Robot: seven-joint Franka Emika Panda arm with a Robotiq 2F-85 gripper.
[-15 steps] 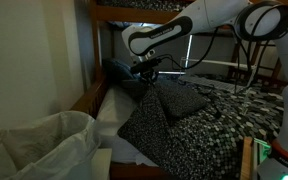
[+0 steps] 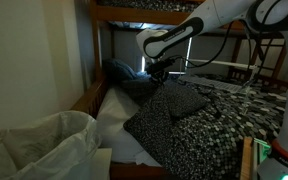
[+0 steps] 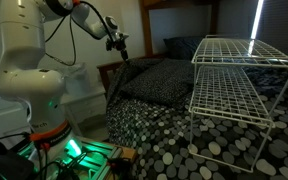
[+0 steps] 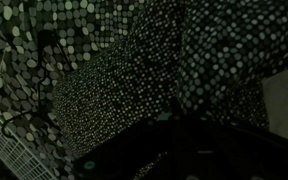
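Note:
A dark cloth with small pale dots (image 2: pixel 152 122) hangs over the bed's edge and rises to my gripper (image 2: pixel 156 79). The gripper is shut on a gathered upper part of it, above the bed. In exterior view 2 the gripper (image 3: pixel 120 51) is at the upper left, with the cloth (image 3: pixel 134 80) below it. Folds of the dotted cloth (image 4: pixel 114 95) fill much of the dark wrist view; the fingertips are too dark there to make out.
A patterned sheet (image 3: pixel 169 140) covers the bed, with dark pillows (image 2: pixel 119 70) at the far end. A white wire shelf (image 3: pixel 234 95) stands on the right in exterior view 2. A white bin (image 2: pixel 49 150) sits at lower left.
My gripper has moved slightly to the right in exterior view 1, and the held top of the cloth has shifted with it. The lower cloth lies nearly the same.

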